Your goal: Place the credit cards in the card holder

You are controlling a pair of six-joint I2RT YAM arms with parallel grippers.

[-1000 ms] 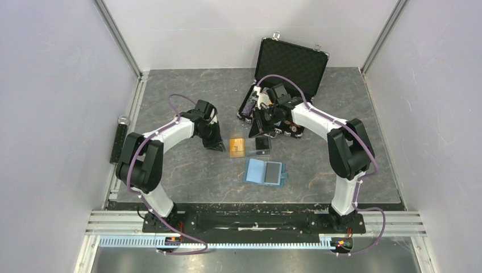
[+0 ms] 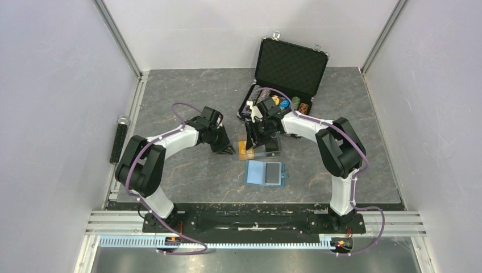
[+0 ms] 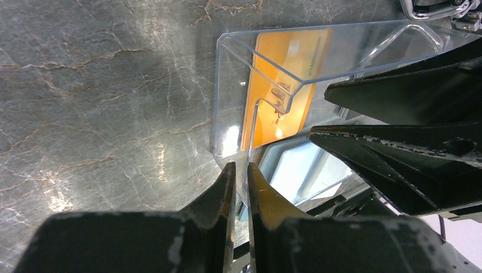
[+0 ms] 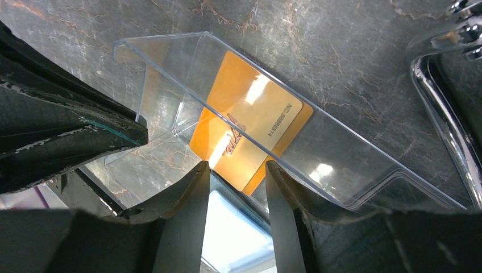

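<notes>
Orange cards [image 4: 250,108] lie flat at one end of a clear plastic box [image 3: 224,96]; a black card [image 2: 273,146] shows at the other end. My left gripper is shut on the box's end wall, whose edge runs between the fingertips. Over the orange cards, my right gripper stands partly open, nothing between its fingers. The blue card holder [image 2: 265,173] is spread open on the table in front of the box, with a pale blue left side and a grey window on the right.
An open black case [image 2: 291,67] filled with small items stands behind the right gripper. A black microphone-like cylinder [image 2: 117,142] lies at the far left. The two grippers are close together over the box. Table on both sides is otherwise free.
The left gripper and the clear box with its cards have shifted to the right. The right gripper has moved left and forward, over the orange cards, and its fingers look wider apart.
</notes>
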